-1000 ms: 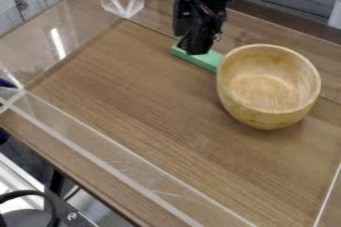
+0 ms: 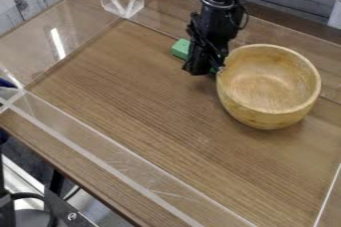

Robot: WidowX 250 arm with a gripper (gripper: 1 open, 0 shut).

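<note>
My black gripper reaches down from the top centre to just left of a large wooden bowl. Its fingertips are low over a green block, which is partly hidden behind them. The gripper looks narrow, but whether anything is between its fingers is unclear.
The wooden table is mostly clear at left and front. Transparent plastic edging runs along the lower left, and a clear bracket stands at the back left. A black cable lies at the bottom left corner.
The gripper has come down and forward onto the green block beside the bowl, covering more of it than before. The bowl looks unmoved.
</note>
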